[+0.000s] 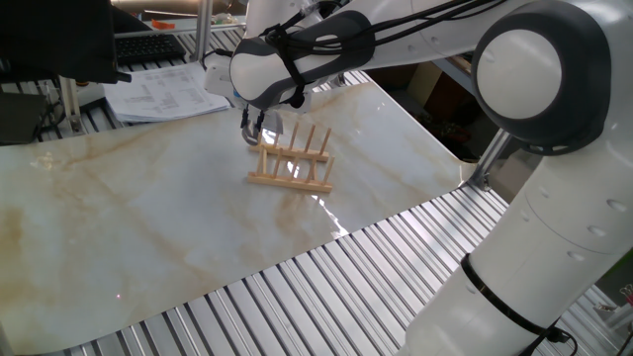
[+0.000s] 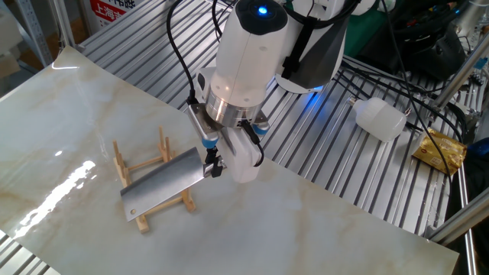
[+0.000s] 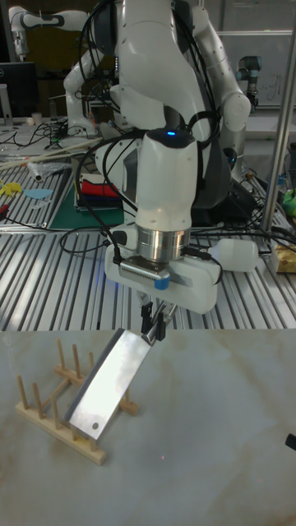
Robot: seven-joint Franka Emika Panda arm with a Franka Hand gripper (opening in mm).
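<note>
A metal cleaver with a broad, shiny blade (image 2: 164, 185) is held at its handle end by my gripper (image 2: 214, 163), whose black fingers are closed round it. The blade slants down and away from the fingers, with a small hole near its far corner. In exterior view 3 the blade (image 3: 112, 385) overlaps the pegs of a wooden rack (image 3: 59, 430). Whether blade and rack touch is unclear. From exterior view 1 the rack (image 1: 290, 184) stands on the table below my gripper (image 1: 251, 131), and the cleaver is mostly hidden there.
The marbled tabletop (image 1: 148, 227) is largely bare around the rack. Slatted metal decking (image 2: 328, 153) runs along the robot's side, where a white bottle-like object (image 2: 380, 119) and a gold packet (image 2: 439, 153) lie. Papers (image 1: 163, 94) rest beyond the table edge in exterior view 1.
</note>
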